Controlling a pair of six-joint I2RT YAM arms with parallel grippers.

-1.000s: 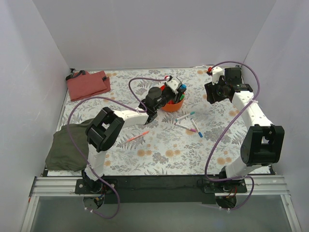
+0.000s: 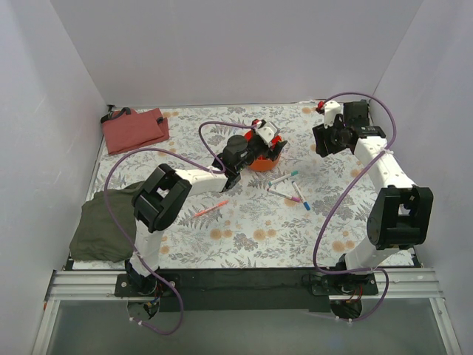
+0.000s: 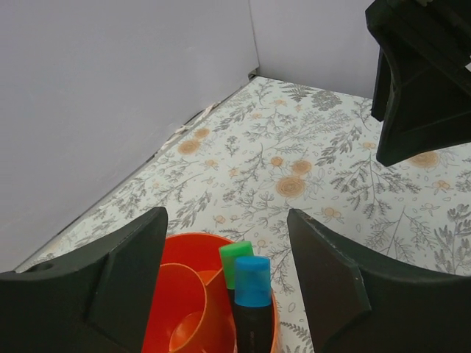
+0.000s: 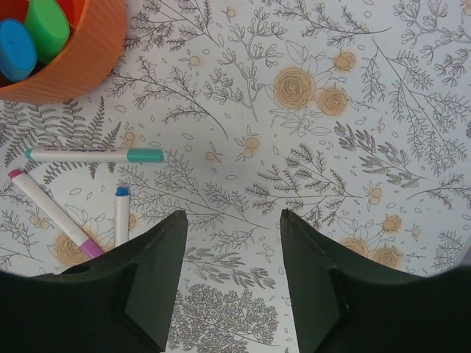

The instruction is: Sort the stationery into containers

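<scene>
An orange container with inner compartments stands at the back centre, holding a blue-capped marker and a green-capped one. Over it is my left gripper, its fingers apart, with the blue-capped marker upright below and between them, clear of both. On the cloth right of the container lie a teal-capped marker, a magenta marker and a blue-capped white marker. A coral marker lies alone further left. My right gripper hangs open above bare cloth, nothing between its fingers.
A red pouch sits at the back left and a dark green cloth bag at the front left. Patterned cloth is clear across the front middle. Walls stand behind and at both sides.
The left gripper's fingers have spread over the container, and the blue cap seen beside them earlier is now mostly covered in the top view. The right arm has barely shifted.
</scene>
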